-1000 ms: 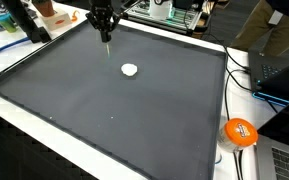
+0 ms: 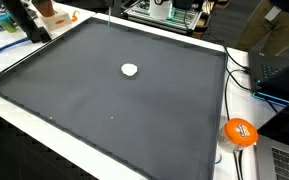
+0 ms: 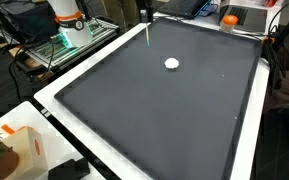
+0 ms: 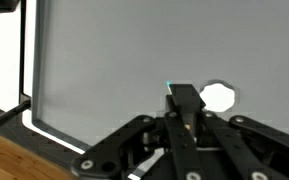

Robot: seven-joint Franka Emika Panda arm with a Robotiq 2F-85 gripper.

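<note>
In the wrist view my gripper points down over the grey board, its fingers close together. It is shut on a thin stick, whose small blue-green tip (image 4: 168, 88) shows past the fingers. In exterior view 2 the pale stick (image 3: 147, 34) hangs upright beneath the dark gripper (image 3: 145, 15), near the board's far left edge. Only the stick's lower end (image 2: 110, 19) shows at the top in exterior view 1. A flat white disc (image 2: 129, 70) lies on the board, apart from the stick; in the wrist view the disc (image 4: 218, 96) is right of the fingers.
The dark grey board (image 2: 94, 100) is bare apart from the disc. An orange-topped container (image 2: 238, 133) stands beside it, near a laptop (image 2: 284, 160). Cables run along the right side. Clutter, including a terracotta-coloured pot (image 2: 56, 20), lies beyond the far left corner.
My gripper and the stick have risen, so that in exterior view 1 the gripper has left the top of the picture. The white disc has not moved.
</note>
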